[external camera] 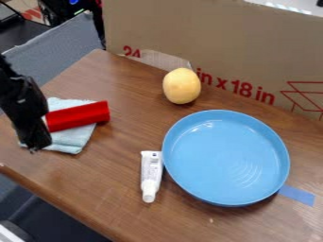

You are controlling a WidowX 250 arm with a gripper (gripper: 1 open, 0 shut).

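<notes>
My black gripper (33,142) is at the left edge of the view, low over the left side of a folded light blue cloth (72,140) on the wooden table. Its fingertips are small and dark, and I see nothing clearly between them. A red cylinder (78,115) lies across the cloth, just right of the gripper, which partly hides the cloth's left part.
A blue plate (228,158) sits on the right, with a white tube (150,176) left of it. A yellow potato-like object (182,86) stands near the cardboard wall (214,43). The table's front-left edge is close to the gripper; the middle is clear.
</notes>
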